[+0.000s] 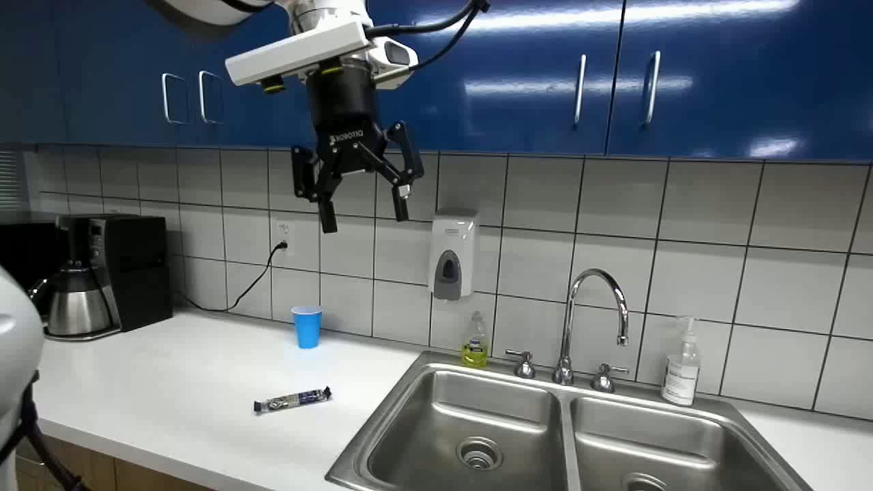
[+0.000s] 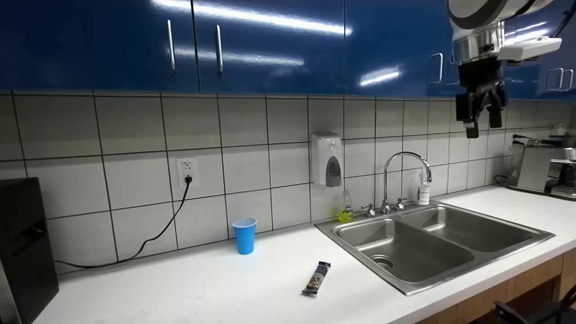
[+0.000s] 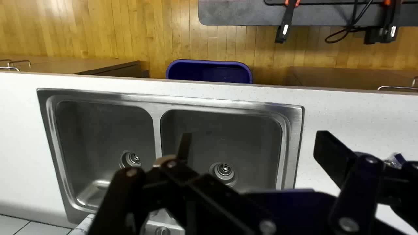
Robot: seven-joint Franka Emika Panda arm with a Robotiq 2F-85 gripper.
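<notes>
My black gripper (image 1: 365,219) hangs high above the counter and sink, open, with nothing between its fingers. In the second exterior view the gripper (image 2: 484,128) is at the upper right, well above the faucet. Seen from the wrist, its dark fingers (image 3: 333,158) stand wide apart over the sink. A snack bar in a wrapper (image 1: 292,399) lies flat on the white counter, left of the sink. Behind it, near the tiled wall, a blue cup (image 1: 307,327) stands upright. Only a bit of the wrapper (image 3: 396,160) shows in the wrist view, mostly hidden by the gripper.
The double steel sink (image 1: 565,434) has a tall faucet (image 1: 570,327). Behind it stand a yellow soap bottle (image 1: 475,344) and a white pump bottle (image 1: 681,372). A wall dispenser (image 1: 452,254) hangs above; a coffee maker (image 1: 131,270) occupies the left end. Much counter left of the bar is clear.
</notes>
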